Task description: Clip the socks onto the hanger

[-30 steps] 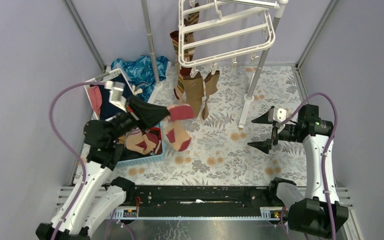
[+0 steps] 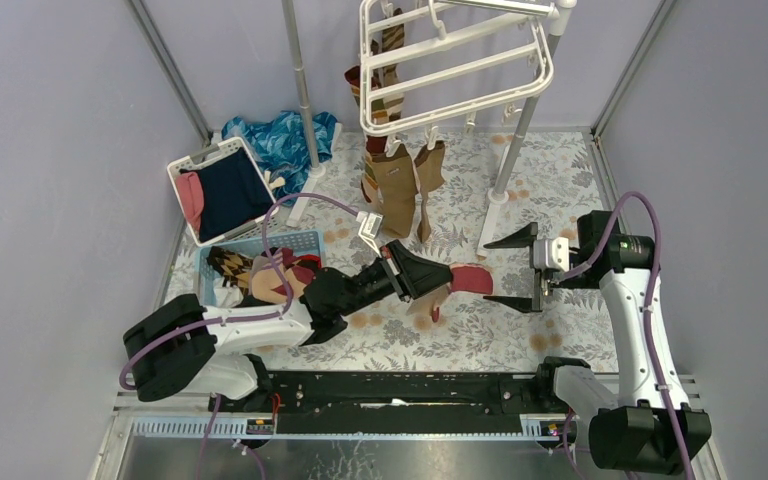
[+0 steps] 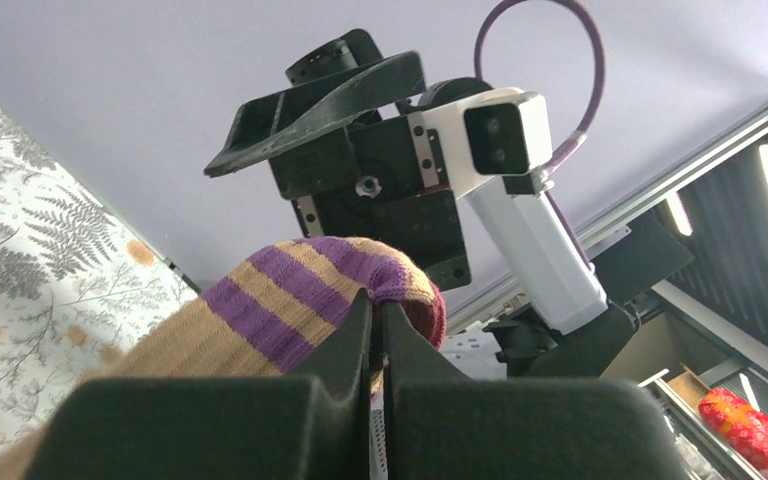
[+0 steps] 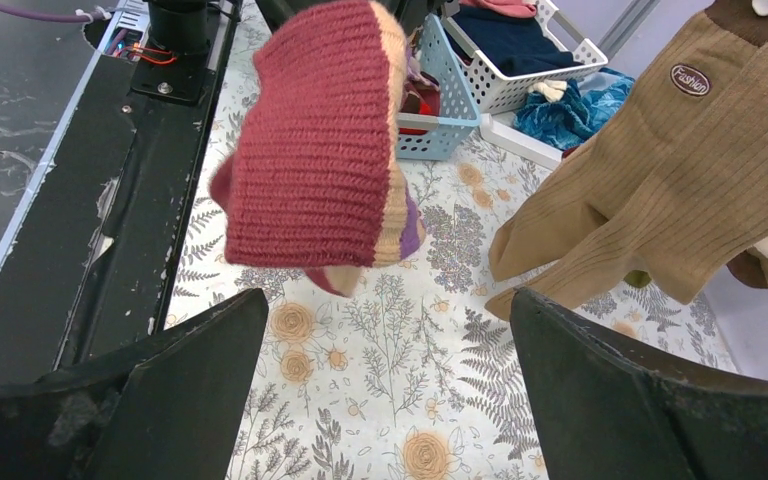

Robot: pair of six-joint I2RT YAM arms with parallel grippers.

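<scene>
A striped sock, red at its cuff with tan and purple bands, is held by my left gripper (image 2: 442, 280), which is shut on it; in the right wrist view the sock (image 4: 310, 150) hangs just ahead of my right gripper. The right gripper (image 2: 500, 270) stands open beside it, with nothing between its fingers. The white hanger rack (image 2: 455, 105) is at the top of the top view, with brown socks (image 2: 395, 190) hanging from its clips.
A blue basket of socks (image 2: 203, 285) and a white basket (image 2: 178, 200) sit at left, near blue plastic (image 2: 270, 140). Metal posts (image 2: 505, 175) support the rack. The floral surface is clear in the middle.
The left gripper has swung right from over the baskets with the sock, to face the right gripper. The right gripper has moved slightly left, toward the sock.
</scene>
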